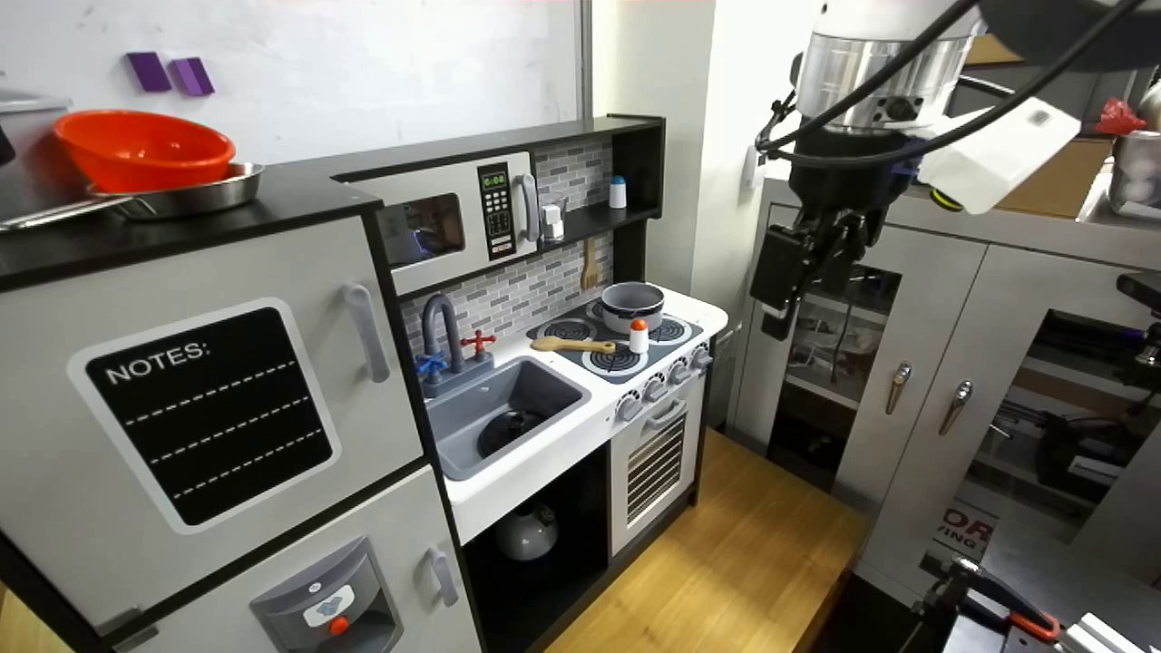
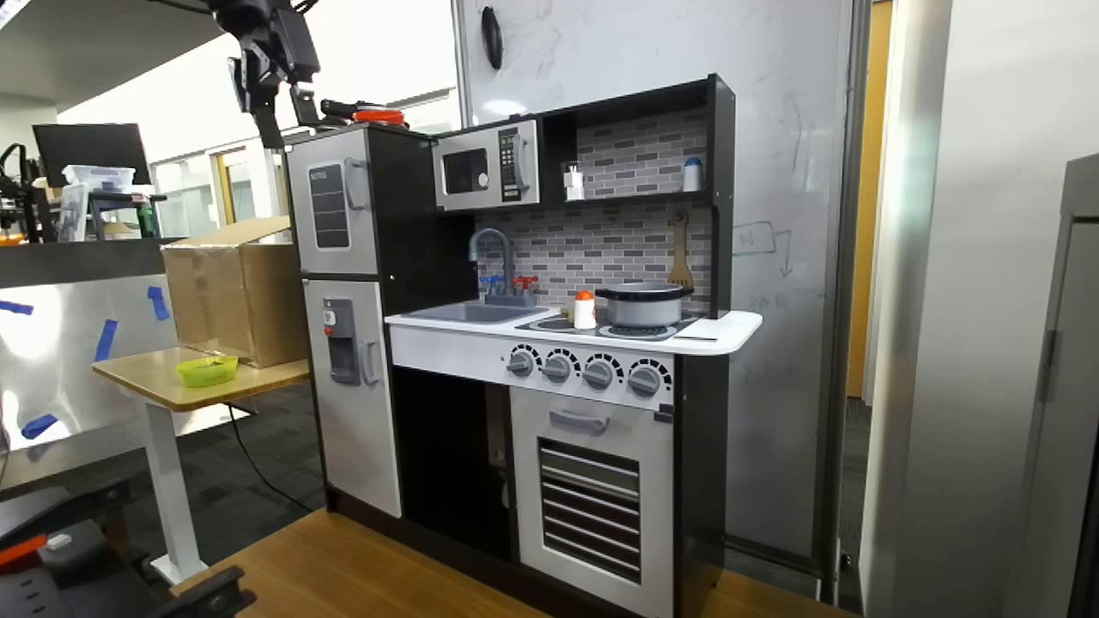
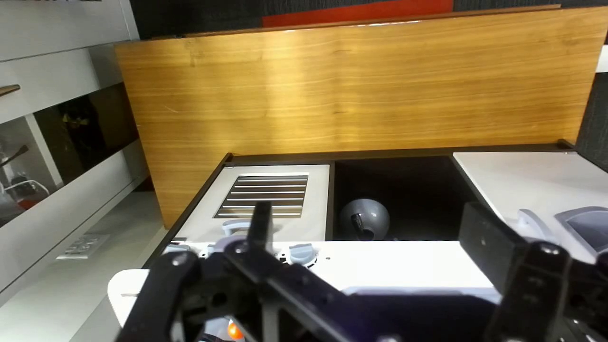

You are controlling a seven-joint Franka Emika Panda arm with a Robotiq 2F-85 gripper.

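High above the floor in front of the toy kitchen hangs my gripper, well apart from the counter. Its two dark fingers stand wide apart in the wrist view, one finger on the left and the other on the right, with nothing held between them. On the stove sit a grey pot, an orange-topped white shaker and a wooden spoon. The grey sink has a black item in it. A grey kettle rests in the open cupboard below.
An orange bowl and a metal pan lie atop the fridge. A blue-topped shaker stands on the shelf. Grey cabinets stand to the right. The wooden platform in front is bare.
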